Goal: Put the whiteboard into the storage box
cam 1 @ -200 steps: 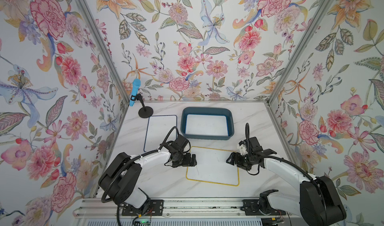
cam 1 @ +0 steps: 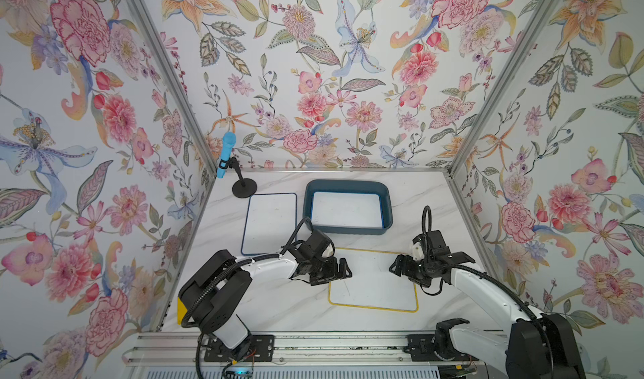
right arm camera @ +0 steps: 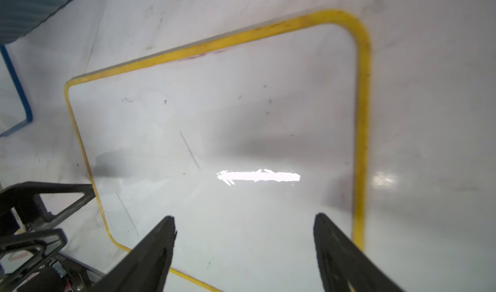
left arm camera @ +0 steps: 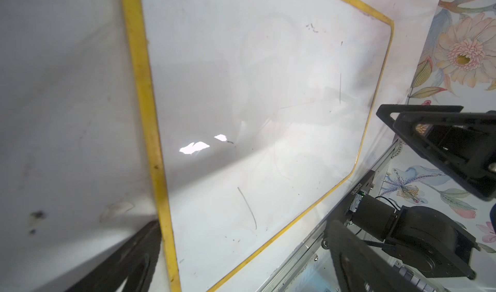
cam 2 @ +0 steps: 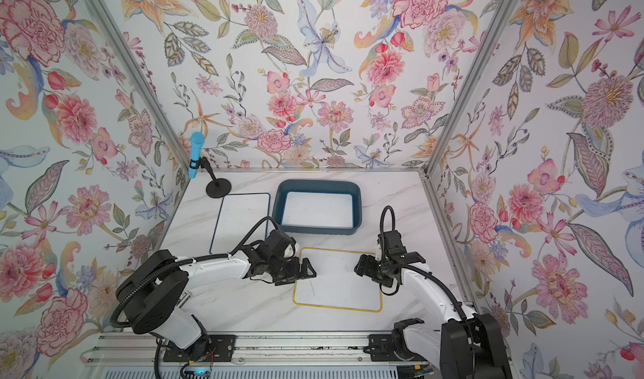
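A white board with a yellow rim (cam 1: 372, 278) lies flat on the table in front of the box. My left gripper (cam 1: 333, 269) is at its left edge, and in the left wrist view its fingers (left arm camera: 137, 263) stand wide apart with nothing held between them. Around the board's right end is my right gripper (cam 1: 402, 269). Its fingers (right arm camera: 155, 250) are also apart in the right wrist view, with only board surface seen between them. The dark blue-grey storage box (cam 1: 346, 230) stands behind, with a blue-rimmed whiteboard (cam 1: 346, 209) lying inside.
Left of the box lies another blue-rimmed whiteboard (cam 1: 270, 221), partly covered by my left arm. A blue microphone (cam 1: 226, 152) on a black stand (cam 1: 244, 187) is at the back left. The table right of the box is bare.
The yellow-rimmed board and left gripper have shifted right since a second ago. My right gripper moved right.
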